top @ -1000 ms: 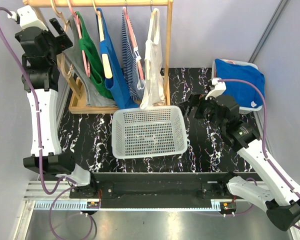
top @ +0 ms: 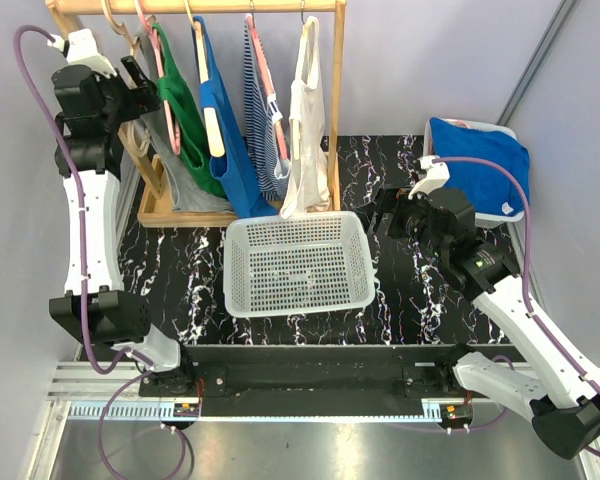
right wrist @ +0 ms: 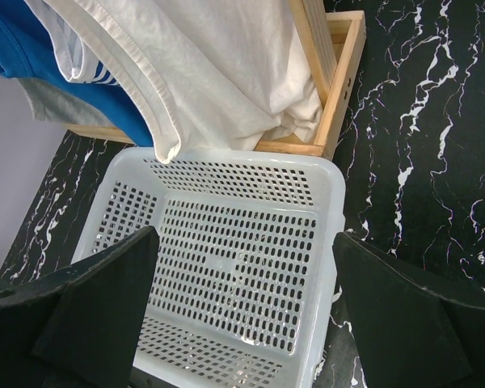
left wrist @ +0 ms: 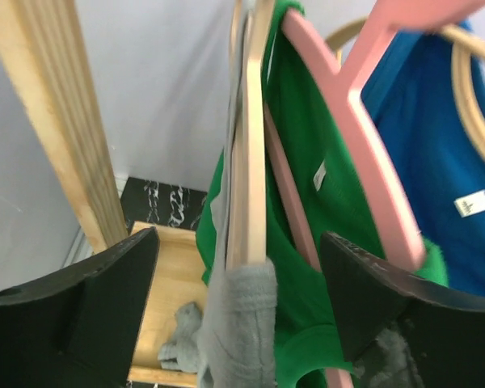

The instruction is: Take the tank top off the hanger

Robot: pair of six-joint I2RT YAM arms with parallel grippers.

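Note:
At the left end of the rack, a grey tank top (top: 185, 185) hangs on a wooden hanger (left wrist: 250, 178), beside a green top (top: 200, 150) with pink hanger. My left gripper (top: 140, 95) is at that end; in the left wrist view its part-open fingers stand either side of the grey cloth and hanger, with a gap around them. My right gripper (top: 380, 210) hangs open over the right side of the white basket (top: 298, 309), nothing between its fingers.
The wooden rack (top: 335, 100) also holds blue, striped and white tops. A bin with blue cloth (top: 485, 170) stands at the back right. Dark marble table (top: 400, 300) shows around the basket.
My left gripper has moved to the right and slightly downward along the rack's left end. The right arm and the garments look unchanged.

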